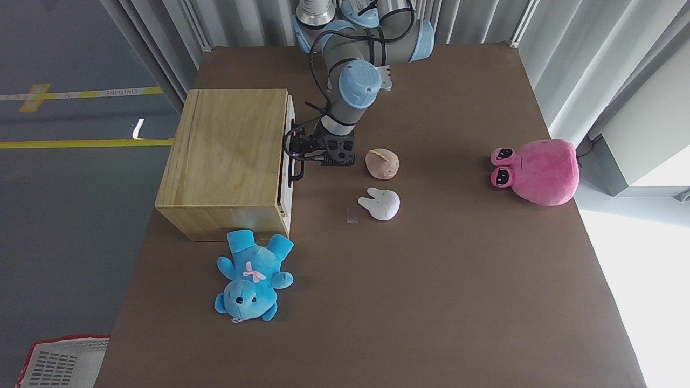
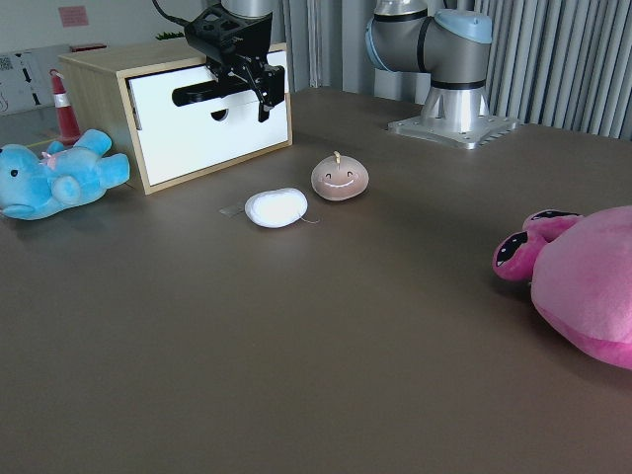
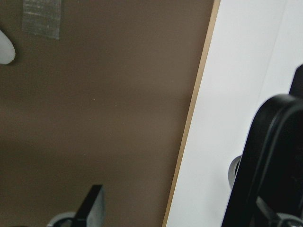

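Observation:
My gripper [image 2: 232, 84] is at the white drawer front [image 2: 188, 133] of a wooden cabinet [image 1: 220, 149], its black fingers close against the upper part of that front in the front and left views. In the wrist view the drawer front [image 3: 218, 109] fills the right side, with a round cutout behind its black handle. From these views I cannot tell whether the fingers are open or shut, or whether anything is between them.
A blue bear [image 1: 250, 284] lies below the cabinet. A pinkish plush ball [image 1: 381, 164] and a white bunny [image 1: 381, 205] sit right of it. A pink plush toy [image 1: 540, 173] is at the far right. The table's near half [image 1: 427, 310] is mostly clear.

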